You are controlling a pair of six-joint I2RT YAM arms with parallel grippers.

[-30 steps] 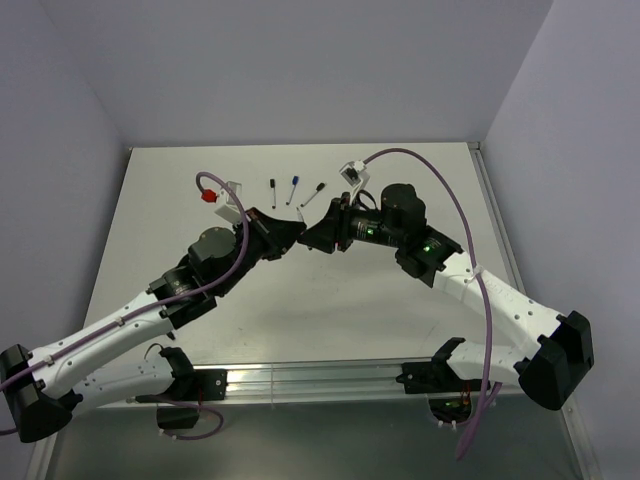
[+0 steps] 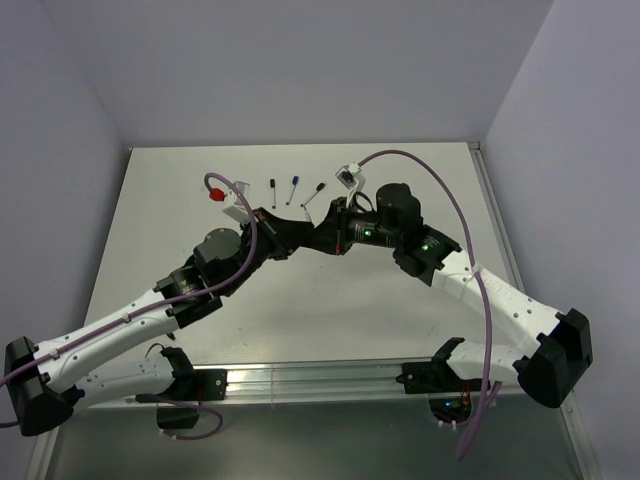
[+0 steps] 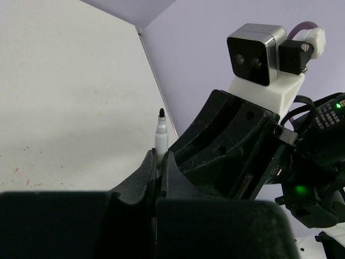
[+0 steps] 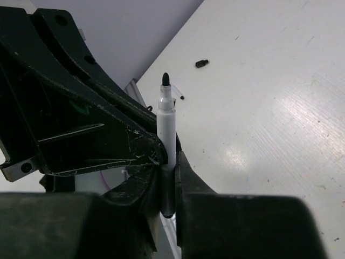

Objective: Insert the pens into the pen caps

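Observation:
A white pen (image 2: 306,213) stands near upright between the two arms, held above the table. In the left wrist view its bare black tip points up, and my left gripper is shut on the white barrel (image 3: 161,141). From the other side, my right gripper is shut on the same pen (image 4: 166,127), whose dark lower end shows below the fingers. The two grippers meet closely at the barrel. A loose black cap (image 4: 201,63) lies on the table in the right wrist view.
Behind the grippers, several pens lie on the white table (image 2: 400,200), among them a black-ended one (image 2: 273,193), a blue-ended one (image 2: 293,190) and a slanted one (image 2: 315,193). The table's right side is clear.
Over the last second my left gripper moved slightly right with the pen. The pen shifted slightly right. Almost nothing differs from a second ago.

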